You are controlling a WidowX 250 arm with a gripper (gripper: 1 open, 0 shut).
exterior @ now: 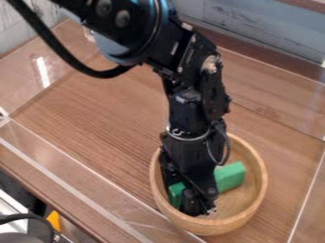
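Observation:
My black gripper (pixel 193 195) reaches down into a round wooden bowl (pixel 250 199) at the lower right of the view. A green block (pixel 229 176) lies in the bowl, its left part hidden behind the fingers, with a bit of green showing at the left near the bowl's wall. I cannot tell whether the fingers grip it.
The wooden table (pixel 89 114) is clear to the left and behind, bounded by pale walls at the back. Clear edging runs along the near left edge, with cables and a small yellow object (pixel 53 220) beyond it.

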